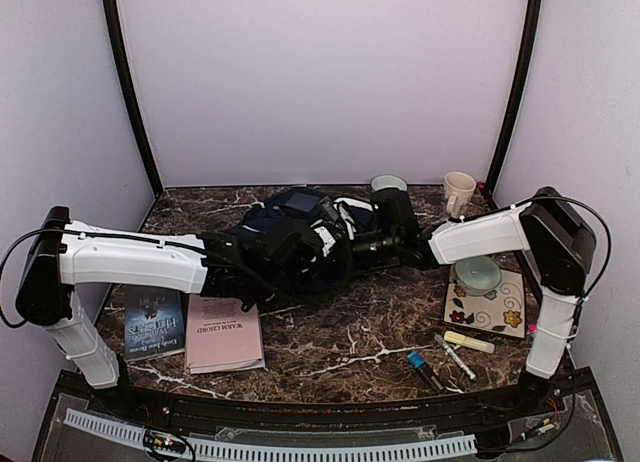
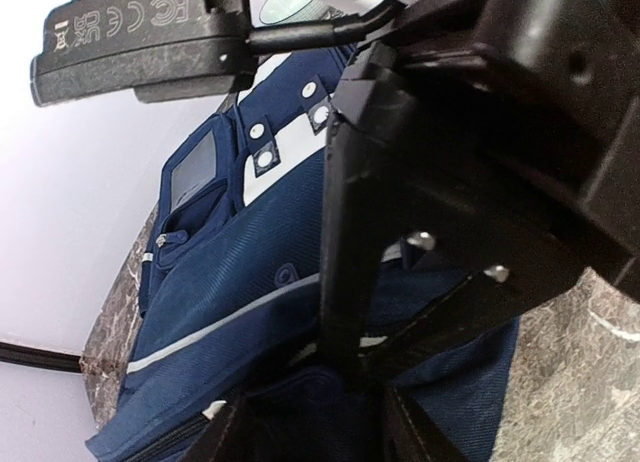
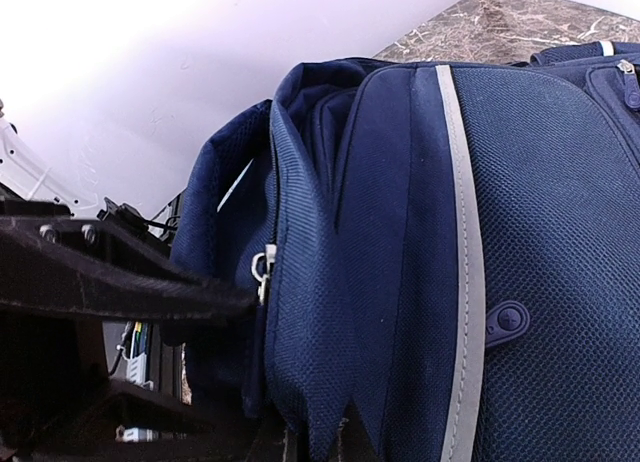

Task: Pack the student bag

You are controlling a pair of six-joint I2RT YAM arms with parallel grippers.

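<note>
The dark blue bag [image 1: 265,214] lies at the back middle of the table, largely hidden under both arms in the top view. My right gripper is shut on a fold of the bag's edge beside the zipper pull [image 3: 262,267]. In the left wrist view my left gripper stands part open at the bag's opening, with dark blue fabric [image 2: 320,392] between and in front of its fingers. I cannot tell whether it touches that fabric. A blue book [image 1: 155,332] and a pink book [image 1: 224,342] lie at the front left.
Front right are a blue-capped marker [image 1: 425,372], a white marker [image 1: 458,359] and a yellow highlighter [image 1: 469,342]. A bowl [image 1: 478,275] sits on a flowered board [image 1: 505,307]. Behind stand a mug [image 1: 459,190] and a pale green bowl. The front middle is clear. Both grippers are close together.
</note>
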